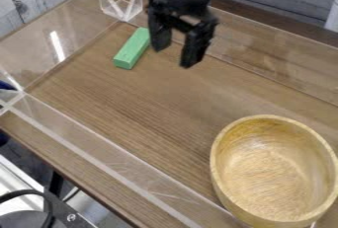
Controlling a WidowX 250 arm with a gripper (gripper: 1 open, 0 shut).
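The dark gripper (180, 33) hangs over the back of the wooden table, blurred, with its two sides apart; whether anything is between them is unclear. A green block (132, 47) lies just to its left. A round tan bowl (271, 168) sits at the front right.
A small clear, white-edged container (121, 3) stands at the back left. Clear plastic edging runs along the left of the table (158, 114), with dark cables at the lower left. The middle is bare.
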